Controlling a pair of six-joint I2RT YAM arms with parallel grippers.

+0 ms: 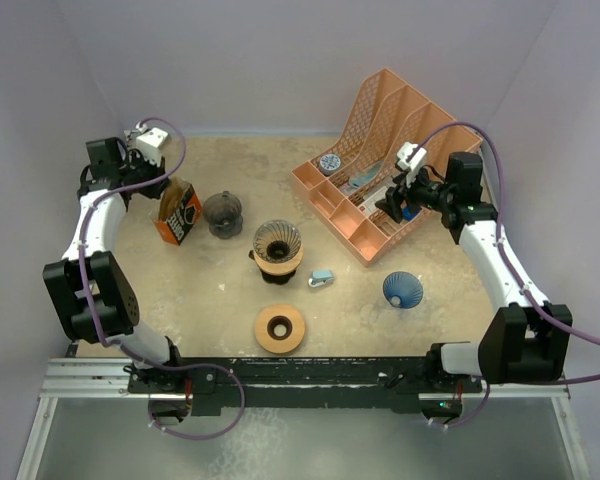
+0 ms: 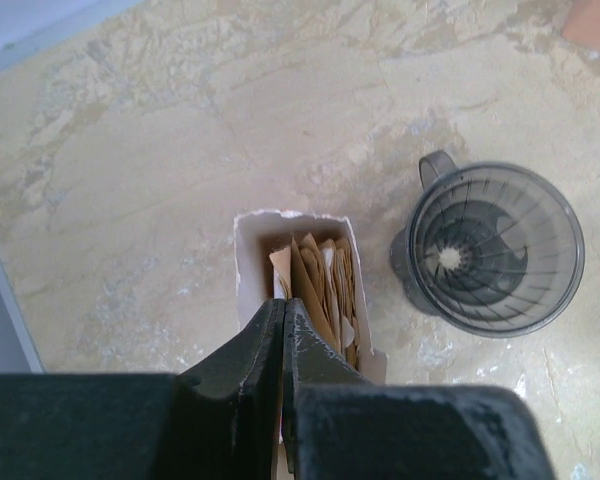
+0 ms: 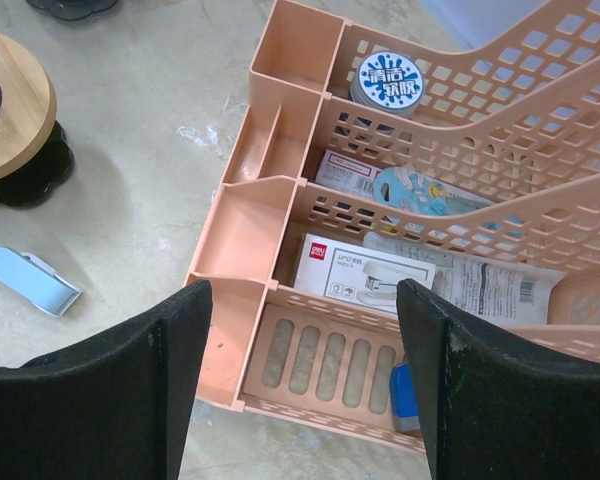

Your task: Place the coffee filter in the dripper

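Note:
My left gripper [image 1: 158,178] is over the open box of brown coffee filters [image 1: 178,215] at the left. In the left wrist view its fingers are shut at the front filters [image 2: 315,285]; whether one is pinched between them is unclear. The dripper with ribbed cone and wooden collar [image 1: 277,250] stands at the centre of the table [image 1: 200,300]. My right gripper [image 1: 398,200] hangs open over the pink organiser [image 1: 335,205], its fingers apart with nothing visible between them.
A dark glass jug [image 1: 223,212] stands beside the filter box. A light blue clip [image 1: 320,277], a wooden ring [image 1: 280,312] and a blue cone [image 1: 402,290] lie toward the front, with free table between them.

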